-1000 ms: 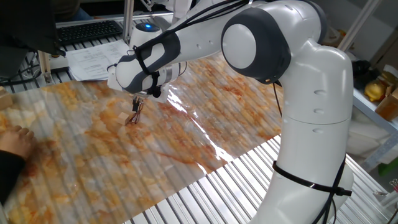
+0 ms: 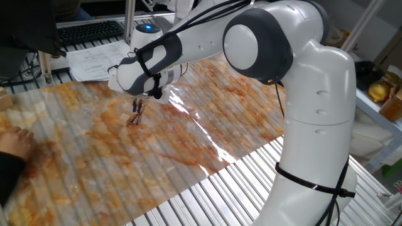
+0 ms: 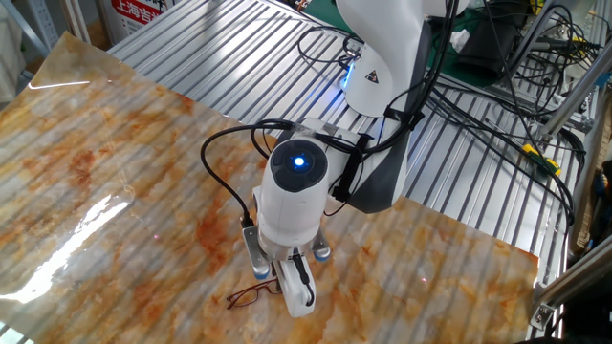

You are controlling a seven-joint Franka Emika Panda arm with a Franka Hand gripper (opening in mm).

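A pair of thin, reddish-brown framed glasses (image 3: 251,294) is at the table surface, partly hidden by the white hand of the arm in exterior view 2. The same glasses (image 2: 135,119) show as dark thin lines in exterior view 1. Right above them, the dark fingers of my gripper (image 2: 137,107) point down, standing a little apart. The hand hides the fingertips in exterior view 2, so contact with the frame is hard to judge.
A marble-patterned sheet (image 2: 81,157) covers the table, mostly bare around the glasses. A person's hand (image 2: 17,142) rests at the left edge. Papers (image 2: 97,61) and a keyboard (image 2: 90,31) lie beyond the sheet.
My gripper's fingers have parted slightly; before, they looked close together. The arm and the glasses have not visibly moved.
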